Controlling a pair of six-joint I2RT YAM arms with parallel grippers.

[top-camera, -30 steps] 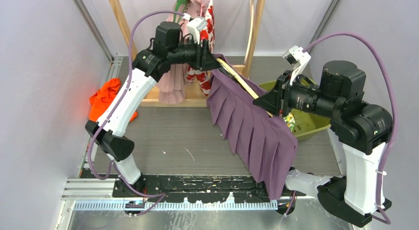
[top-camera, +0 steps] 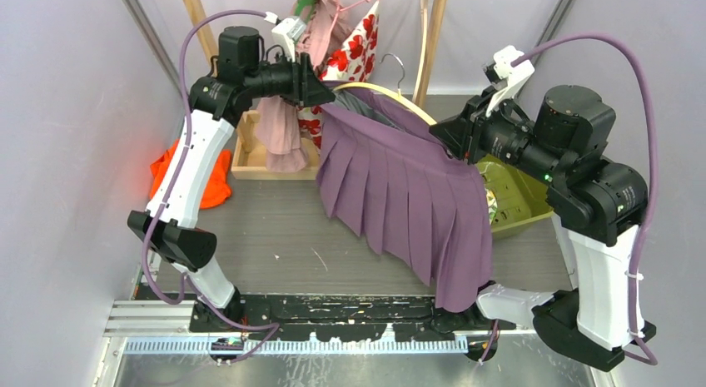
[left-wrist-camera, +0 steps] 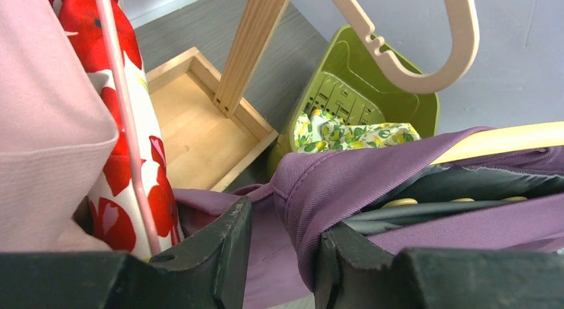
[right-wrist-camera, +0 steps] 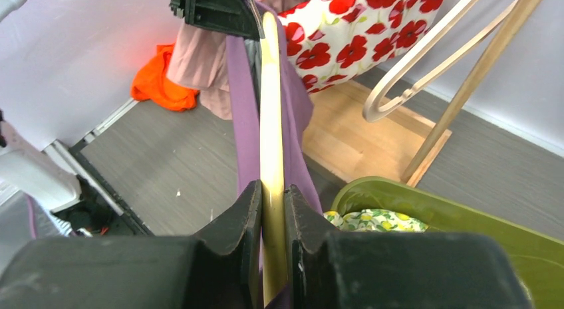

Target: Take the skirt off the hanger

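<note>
The purple pleated skirt (top-camera: 391, 195) hangs between both grippers, still around the yellow wooden hanger (right-wrist-camera: 271, 103), whose metal hook (top-camera: 400, 71) points up in the top view. My left gripper (top-camera: 316, 94) is shut on the skirt's waistband at the hanger's far end, as the left wrist view (left-wrist-camera: 282, 262) shows. My right gripper (top-camera: 454, 141) is at the other end, its fingers either side of the hanger bar with purple cloth below; how far they are closed is hard to tell.
Behind are a wooden rack (left-wrist-camera: 253, 43) with pink and red-flowered garments (left-wrist-camera: 120, 156), and a wooden tray (left-wrist-camera: 186, 129). A green basket (top-camera: 516, 204) sits at right, orange cloth (top-camera: 208, 187) at left. The middle floor is grey and bare.
Both grippers have moved upward in the top view, my left one also to the left, carrying skirt and hanger. The hanger's hook has come into sight above the waistband.
</note>
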